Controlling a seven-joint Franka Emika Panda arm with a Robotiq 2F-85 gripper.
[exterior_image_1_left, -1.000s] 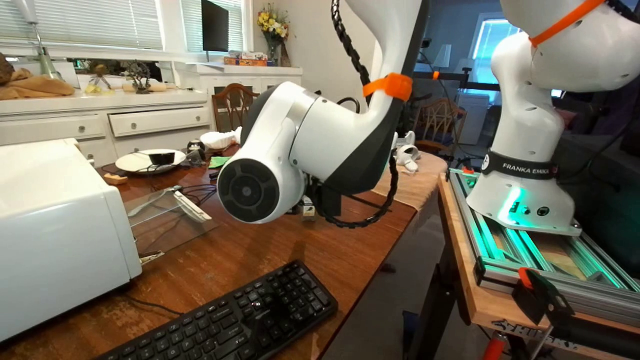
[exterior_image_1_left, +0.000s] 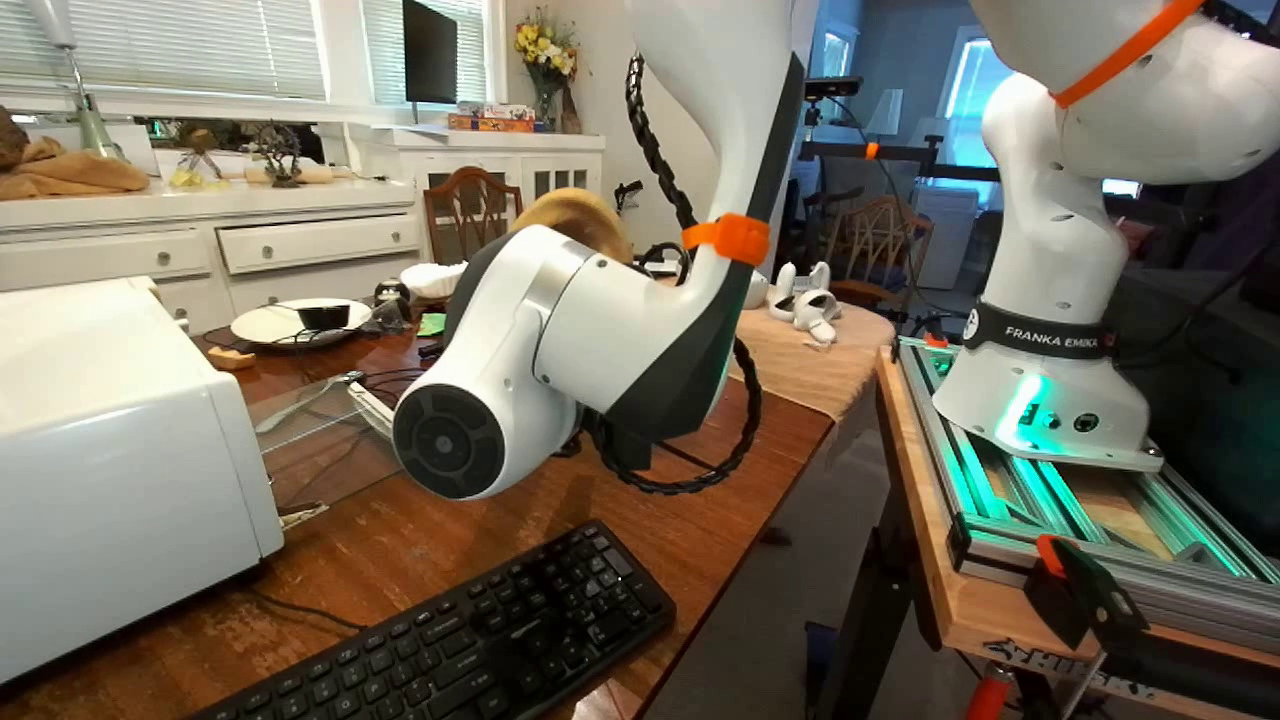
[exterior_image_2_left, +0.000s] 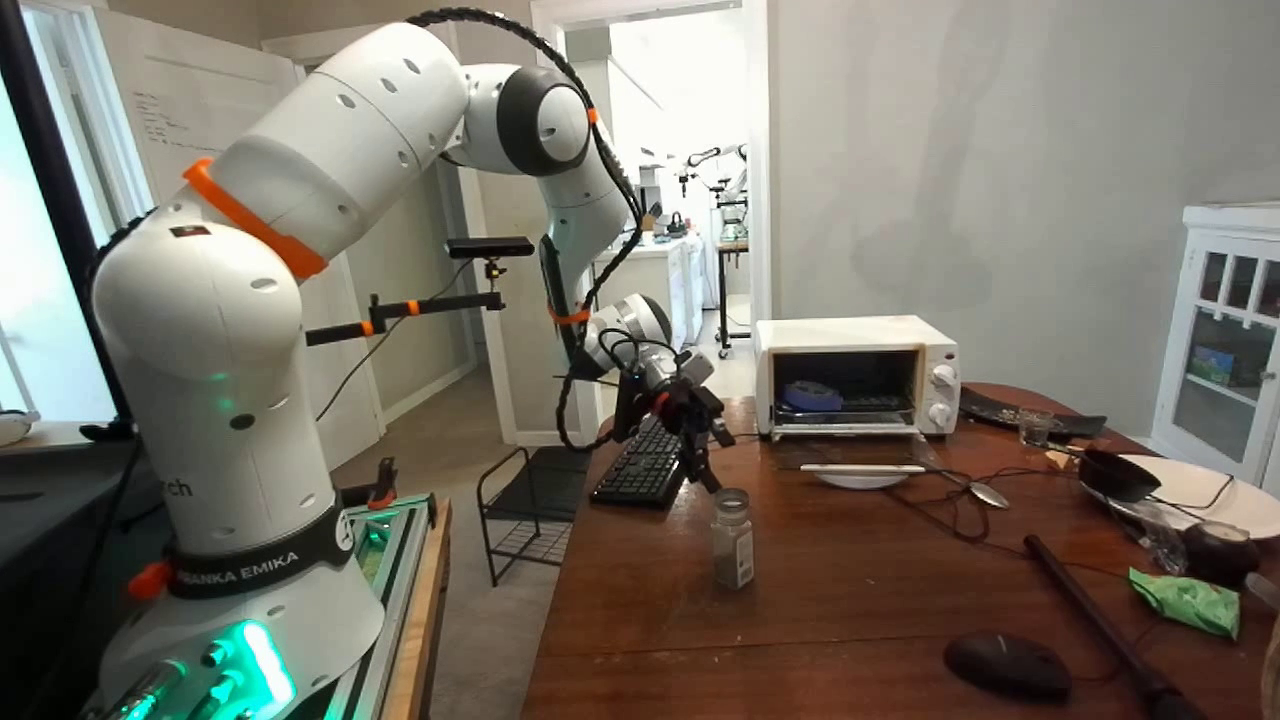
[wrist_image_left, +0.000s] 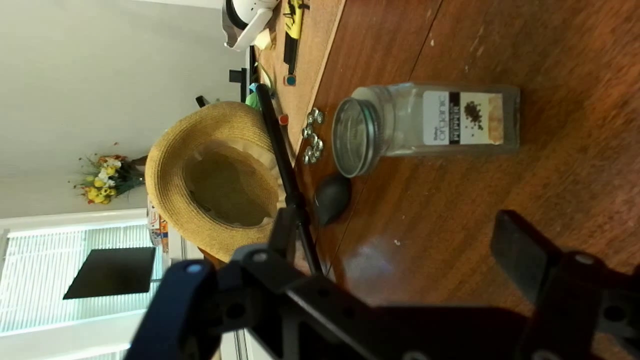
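Observation:
A clear glass pepper jar (wrist_image_left: 414, 120) with a white label stands upright on the table in exterior view 2, and appears sideways in the turned wrist view. Its round mouth end has a greyish rim; whether a lid covers it I cannot tell. My gripper is open, its two dark fingers wide apart with only bare table showing between them. The jar lies outside the gap, apart from the fingers. From exterior view 2, the gripper (exterior_image_2_left: 708, 454) hangs just above and behind the jar (exterior_image_2_left: 733, 546). In exterior view 1 the arm hides both gripper and jar.
A black keyboard (exterior_image_1_left: 480, 636) lies below the wrist, near a white toaster oven (exterior_image_2_left: 857, 372). A black mouse (exterior_image_2_left: 1005, 666), a dark rod (exterior_image_2_left: 1098, 618) and a green packet (exterior_image_2_left: 1185, 602) are on the table's right side. Bare wood surrounds the jar.
In exterior view 1, my arm has shifted left and lower. The small part of the jar visible earlier beside the wrist is now hidden, and the straw hat shows behind the arm.

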